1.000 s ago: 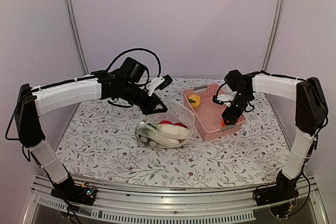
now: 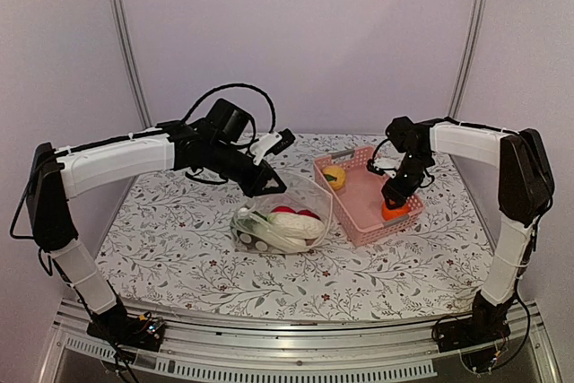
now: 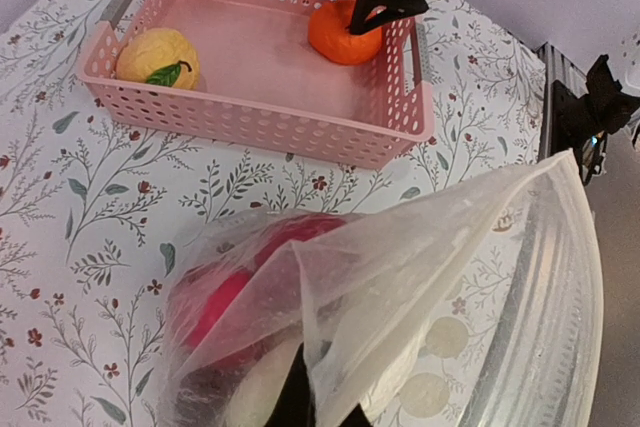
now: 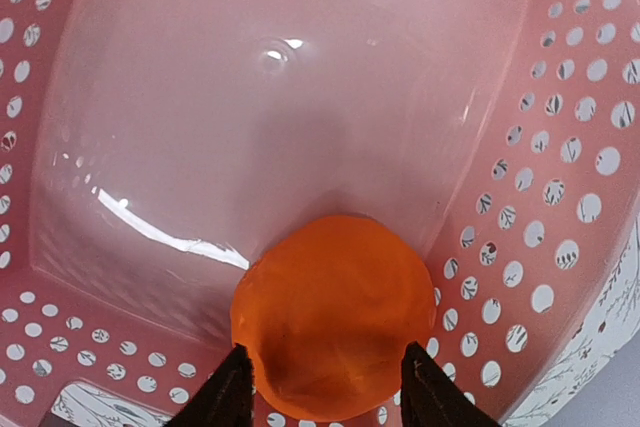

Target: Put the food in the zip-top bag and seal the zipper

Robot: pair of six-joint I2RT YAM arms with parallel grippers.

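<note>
The clear zip top bag [image 2: 316, 193] stands propped on the table with its mouth raised; in the left wrist view its film [image 3: 420, 257] runs up to my left gripper, which is shut on it. Inside lie a white-green vegetable [image 2: 285, 238], a pale piece [image 2: 296, 224] and red items [image 3: 215, 312]. An orange round fruit [image 4: 340, 287] rests in a corner of the pink basket [image 2: 357, 234]. My right gripper is over that fruit, its fingers parted with one at each side. Whether they touch it is unclear. A yellow fruit [image 2: 334, 175] sits at the basket's other end.
Perforated basket walls [image 4: 550, 177] rise close beside the orange fruit. The basket's middle floor [image 4: 270, 137] is bare. Patterned table [image 2: 215, 284] in front of the bag and basket is free.
Over the last second the basket has shifted slightly right and toward the front, with its fruits. The orange fruit shows more below my right gripper. My left arm and the bag look unmoved.
</note>
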